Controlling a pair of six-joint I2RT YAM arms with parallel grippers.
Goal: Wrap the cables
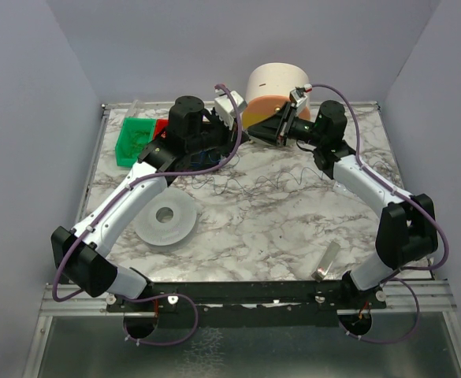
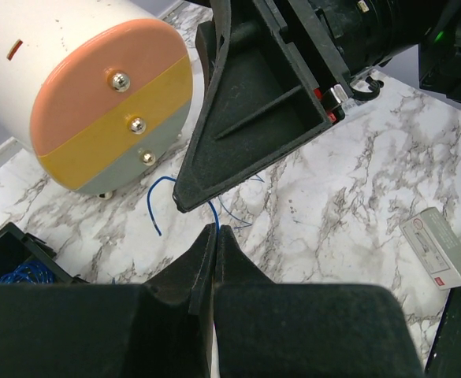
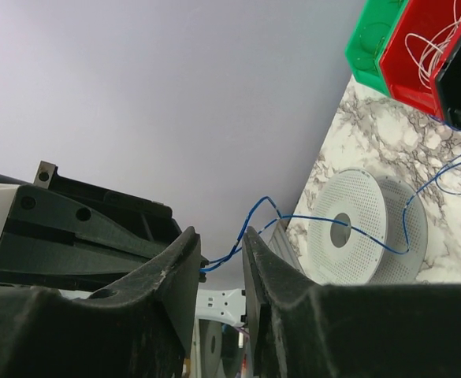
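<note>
A blue cable (image 3: 323,218) rises from the table between my two grippers, which face each other over the marble. My left gripper is shut with the cable running from its fingertips. My right gripper is parted, the cable crossing between and behind its tips; its dark finger hangs just above my left one in the left wrist view. More blue cable lies loose on the marble table and in a black bin (image 2: 1,256).
A large white cylinder (image 1: 277,79) with a striped end stands at the back. Green (image 1: 131,140) and red (image 3: 407,75) bins are at back left. A white spool (image 1: 155,232) and a small box (image 1: 325,260) lie nearer.
</note>
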